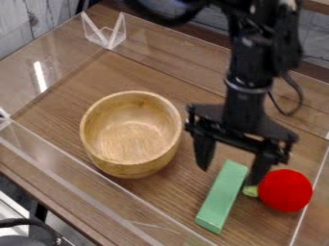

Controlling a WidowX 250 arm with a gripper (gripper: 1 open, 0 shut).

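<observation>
The black gripper (pixel 241 148) hangs low over the table in the right half of the camera view, its dark fingers open and pointing down, just above and behind a long green block (pixel 222 197) and a red round object (pixel 286 192). A small pale green piece, partly seen, lies between them. A wide wooden bowl (pixel 126 130) sits to the left of the gripper.
The wooden table (pixel 77 48) is mostly clear at the back left and along the left. A small clear plastic object (pixel 103 29) stands at the back left. The table's edges show at front left and right.
</observation>
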